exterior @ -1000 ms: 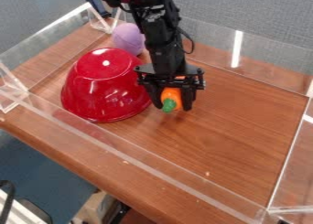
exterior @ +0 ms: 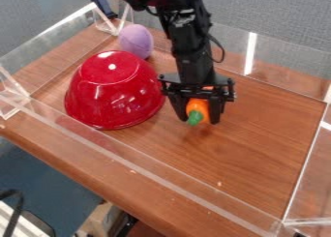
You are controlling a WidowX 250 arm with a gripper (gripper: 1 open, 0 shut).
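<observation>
My black gripper (exterior: 196,107) hangs over the middle of the wooden tray, its fingers around an orange carrot-like object with a green top (exterior: 196,112); whether it grips it firmly is hard to tell. To its left lies a large red upturned bowl (exterior: 111,86), close to the gripper.
A purple egg-shaped object (exterior: 135,42) sits at the back left. Clear plastic walls (exterior: 301,178) edge the wooden surface (exterior: 207,173). The front and right of the surface are clear.
My gripper and the orange object have shifted right, away from the red bowl, and slightly down in the view.
</observation>
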